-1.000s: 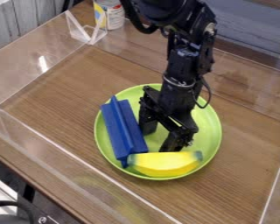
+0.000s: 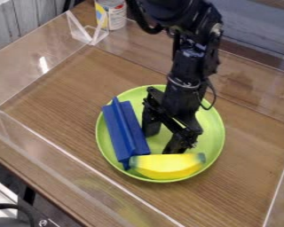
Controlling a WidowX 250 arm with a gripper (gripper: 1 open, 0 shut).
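Observation:
A green plate (image 2: 209, 129) rests on the wooden table. A blue ridged bar (image 2: 123, 131) lies along its left side, and a yellow banana (image 2: 169, 167) lies across its front. The black gripper (image 2: 162, 133) hangs down over the middle of the plate, beside the blue bar and behind the banana. Its dark fingers overlap, so whether it is open or shut does not show.
A can (image 2: 110, 16) stands at the back left, near a clear plastic piece. The table (image 2: 61, 106) is bare to the left and right of the plate, with clear barriers along the edges.

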